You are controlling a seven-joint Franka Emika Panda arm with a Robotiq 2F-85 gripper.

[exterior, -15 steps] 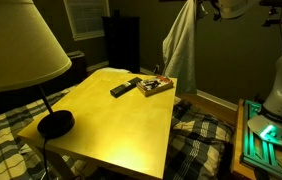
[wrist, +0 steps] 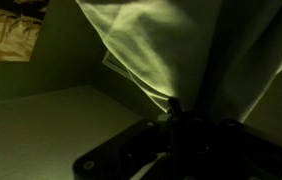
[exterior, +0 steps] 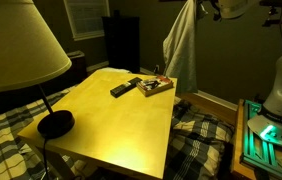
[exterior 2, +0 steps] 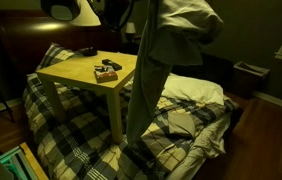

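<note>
A pale cloth [exterior: 182, 48] hangs in the air beyond the table in exterior view 1, its top cut off by the frame. In exterior view 2 the same cloth [exterior 2: 153, 85] drops in a long fold, bunched near the top of the picture. My gripper is shut at the cloth's edge in the wrist view, with the cloth [wrist: 156, 45] spreading away from its fingertips. Dimness hides exactly how much fabric lies between the fingers.
A yellow table [exterior: 111, 120] carries a small open box [exterior: 155, 88], a dark remote [exterior: 120, 90] and a lamp [exterior: 56, 124]. It stands on a plaid-covered bed [exterior 2: 181, 120]. Much of the tabletop is bare.
</note>
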